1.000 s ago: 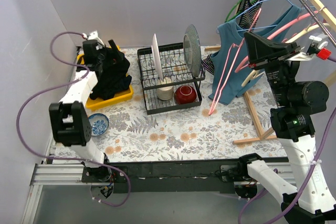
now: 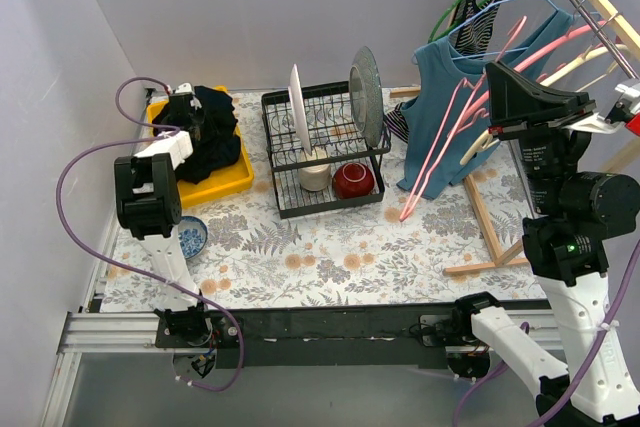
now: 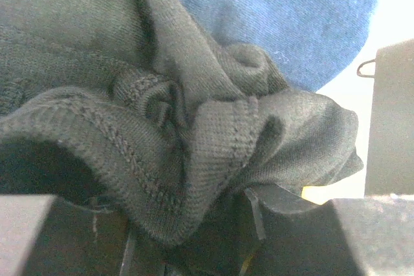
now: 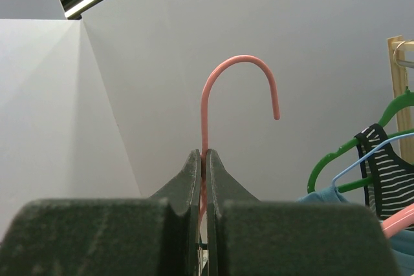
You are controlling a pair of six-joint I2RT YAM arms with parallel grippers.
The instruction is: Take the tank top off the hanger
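Observation:
My left gripper [image 2: 182,119] is down in the yellow bin [image 2: 225,181] among dark cloth [image 2: 210,127]; in the left wrist view dark knit fabric [image 3: 162,127] covers much of its part-open fingers. My right gripper is shut on the hook of a pink hanger [image 4: 240,59], raised at the right. In the top view a teal tank top [image 2: 440,87] hangs among hangers on the rack, beside a striped black top [image 4: 394,182] on a green hanger [image 4: 330,154].
A dish rack [image 2: 320,209] with plates, a cup and a red bowl [image 2: 353,180] fills the middle. A small blue dish [image 2: 192,237] lies front left. The rack's wooden foot [image 2: 470,269] rests on the tabletop; the front middle is clear.
My left arm has shifted down and right into the bin, lowering the cloth. My right gripper has moved slightly right, with the pink hanger in it.

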